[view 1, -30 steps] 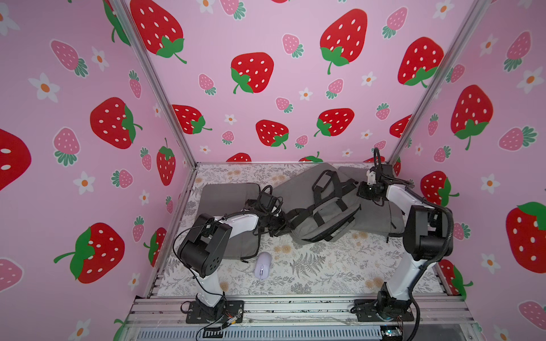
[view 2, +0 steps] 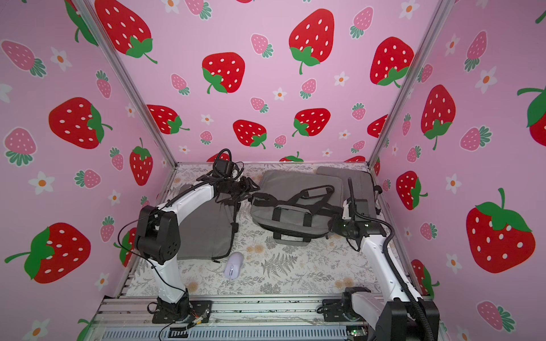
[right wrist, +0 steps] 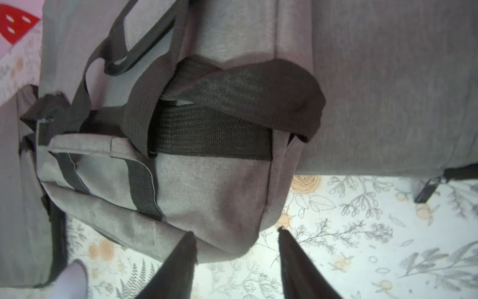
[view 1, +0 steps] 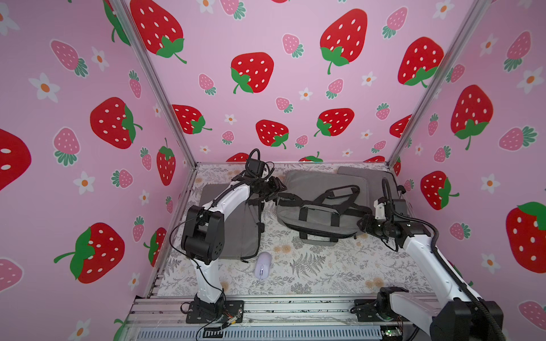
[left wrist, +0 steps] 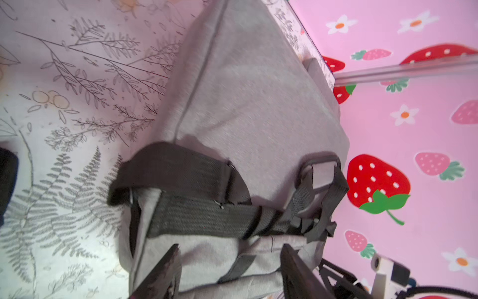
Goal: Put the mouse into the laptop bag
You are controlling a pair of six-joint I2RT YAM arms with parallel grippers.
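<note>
The grey laptop bag (view 1: pixel 318 216) with black straps lies in the middle of the table, its straps and front pocket facing forward. At its left end my left gripper stands open over the bag's front, nothing gripped between its fingers. My right gripper is parted at the bag's right front corner, with that corner just beyond the fingertips and nothing between them. A lilac mouse (view 1: pixel 262 265) rests on the table in front and to the left of the bag; part of the mouse (right wrist: pixel 72 280) shows at the right wrist view's lower left.
A flat grey case (view 2: pixel 199 233) lies on the left side, under the left arm. Another grey case (right wrist: pixel 388 89) lies at the right, beside and partly behind the bag. The patterned table (view 1: pixel 310 264) is otherwise clear in front of the bag.
The bag has turned clockwise and its right end has come forward. My right gripper has moved forward with that end; my left gripper has moved back. The mouse has stayed put.
</note>
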